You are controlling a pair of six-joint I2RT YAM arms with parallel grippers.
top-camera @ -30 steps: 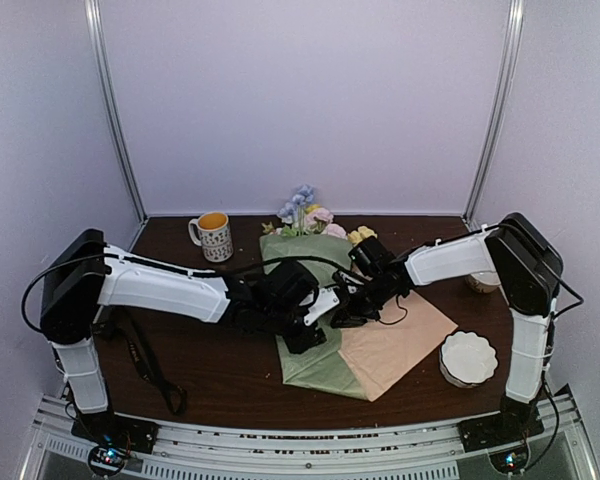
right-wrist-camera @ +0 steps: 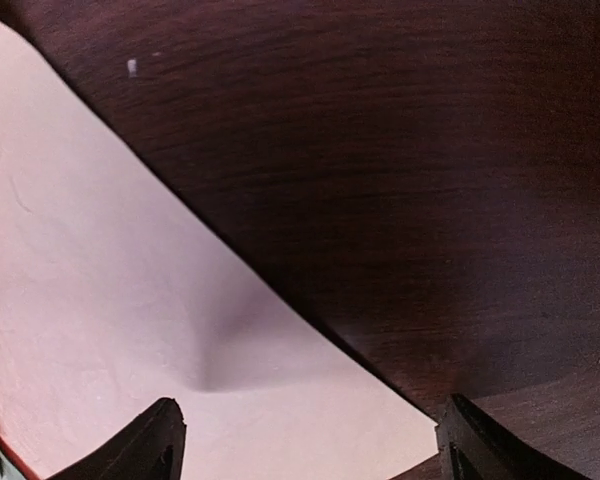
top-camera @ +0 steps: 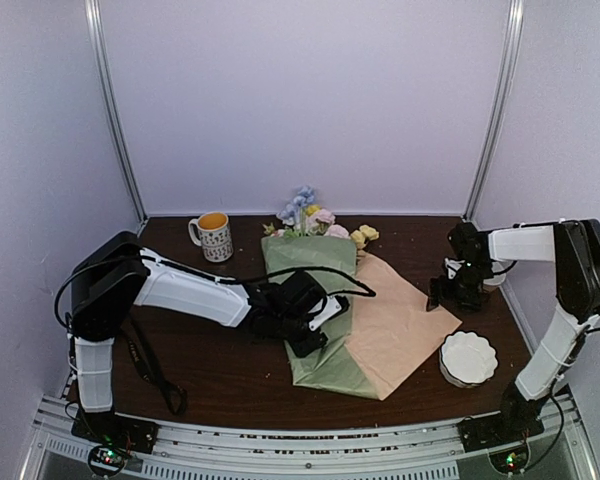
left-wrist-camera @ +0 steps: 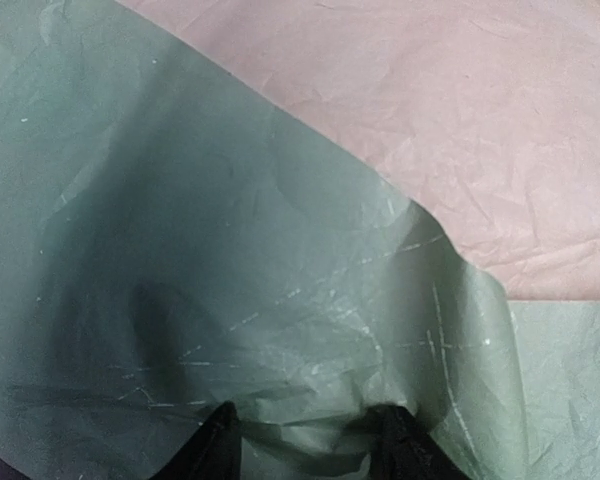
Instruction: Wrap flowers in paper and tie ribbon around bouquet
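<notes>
The fake flowers (top-camera: pixel 320 215), blue, pink and yellow, poke out at the far end of a green paper wrap (top-camera: pixel 325 375); their stems are hidden. A peach sheet (top-camera: pixel 395 330) spreads flat from the wrap's right side. In the left wrist view, my left gripper is part open, its fingertips apart at the green paper, which is creased between and around them. My right gripper stands open over the peach sheet's outer corner, with no object held between its fingers.
A patterned mug (top-camera: pixel 214 240) stands at the back left. A scalloped white dish sits at the right; another bowl there is mostly hidden behind my right arm. A black strap (top-camera: pixel 155 370) lies front left. Bare table (top-camera: pixel 220 390) surrounds the strap.
My right gripper has swung away to the right from the wrap to the peach sheet's corner. The left arm and the papers have shifted slightly right since a second ago.
</notes>
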